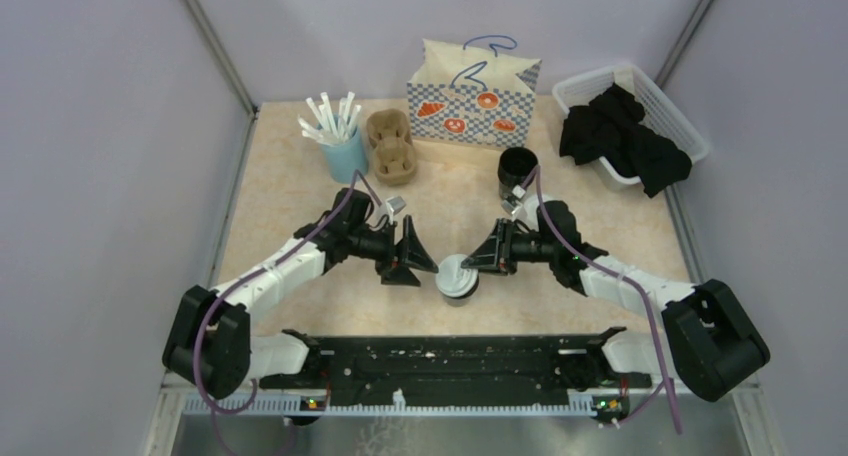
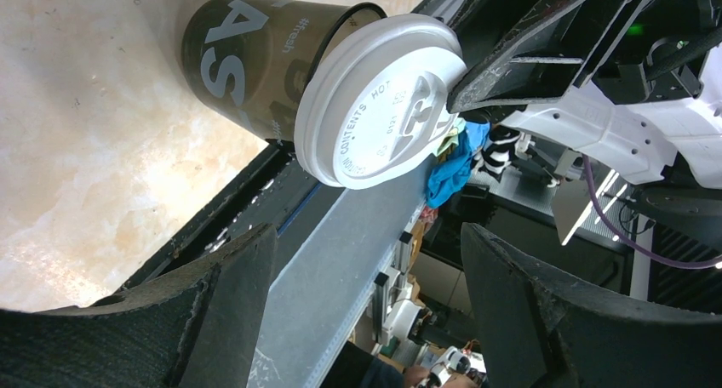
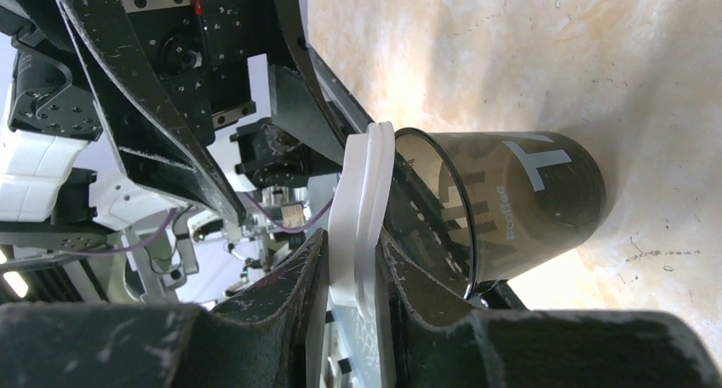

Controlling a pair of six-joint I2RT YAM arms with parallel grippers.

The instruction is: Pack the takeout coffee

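Note:
A dark printed coffee cup point(image 2: 255, 65) stands upright near the table's front edge. Its white lid lies over the mouth; in the right wrist view the lid point(image 3: 362, 218) is tilted, and part of the open rim point(image 3: 455, 201) shows beneath it. My right gripper point(image 1: 472, 263) is shut on the lid's edge. To the left of the cup, my left gripper point(image 1: 428, 276) stands open, empty between its fingers. A second dark cup point(image 1: 517, 168) is farther back, with another white lid point(image 1: 538, 209) partly hidden behind my right arm.
At the back stand a checkered paper bag point(image 1: 470, 111), a brown cup carrier point(image 1: 392, 146) and a blue holder point(image 1: 346, 159) of wrapped straws. A white basket point(image 1: 655, 106) with black cloth sits at the back right. The table's centre is clear.

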